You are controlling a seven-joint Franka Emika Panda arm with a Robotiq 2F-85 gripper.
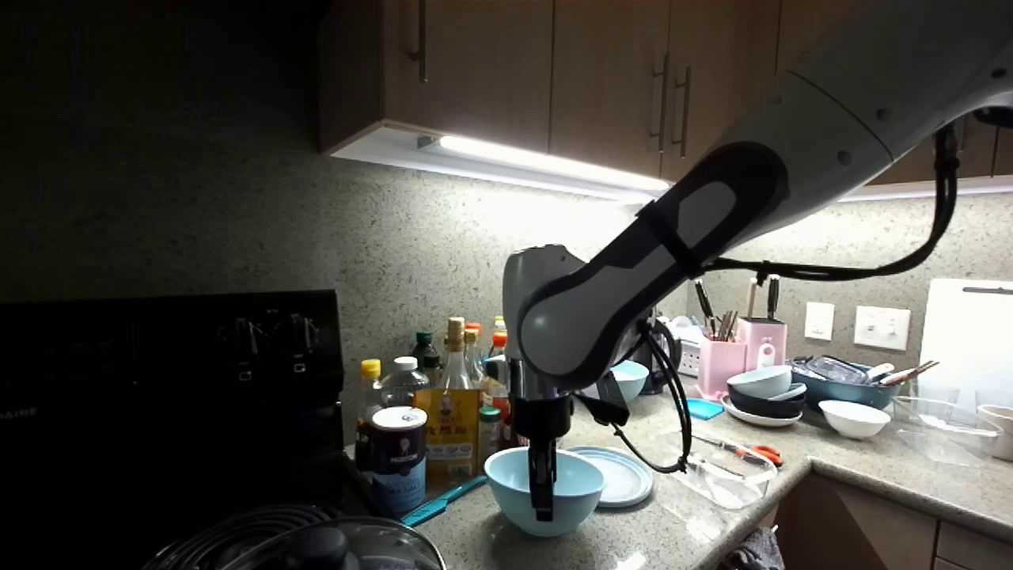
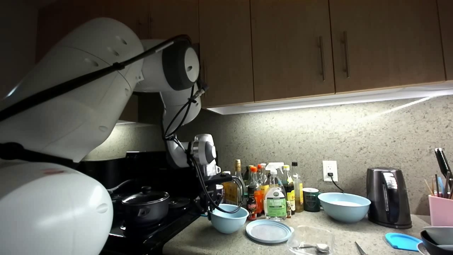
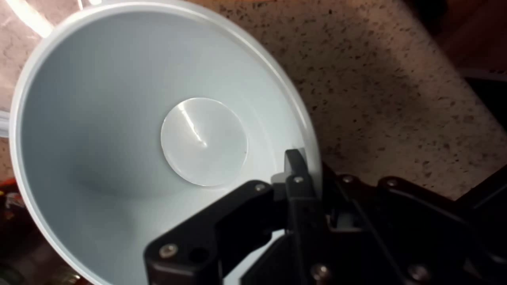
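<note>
A light blue bowl (image 1: 517, 494) is at the counter's left end, in front of the bottles. My gripper (image 1: 543, 508) points down at its near rim and is shut on that rim. In the wrist view the bowl (image 3: 119, 95) shows as empty, with one gripper finger (image 3: 297, 166) inside its wall; the other finger is mostly hidden by the gripper body. The bowl (image 2: 229, 221) stands upright beside the plate in exterior view 2; whether its base touches the counter is hard to tell.
A pale blue plate (image 1: 622, 478) lies just right of the bowl, and a clear tray (image 1: 726, 475) is beyond it. Bottles and a salt canister (image 1: 399, 475) crowd the back. A teal knife (image 1: 442, 502) lies to the left, near the stove (image 2: 178, 225).
</note>
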